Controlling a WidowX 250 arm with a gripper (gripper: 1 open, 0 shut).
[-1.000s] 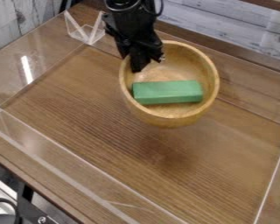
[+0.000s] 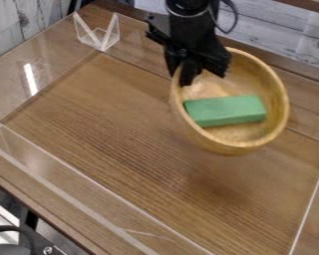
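Observation:
A tilted tan bowl [image 2: 225, 141] hangs at the right of the camera view, with a green rectangular block [image 2: 225, 111] lying inside it. My black gripper [image 2: 183, 72] comes down from the top and is shut on the bowl's upper-left rim. Its fingertips are partly hidden by the rim and dark against it.
A clear plastic stand [image 2: 99, 30] is at the back left of the wooden table [image 2: 109, 149]. A white plank wall lies behind, and the front and left of the tabletop are clear.
My gripper and the bowl with the green block in it have moved to the right, and the bowl's tilt has shifted a little.

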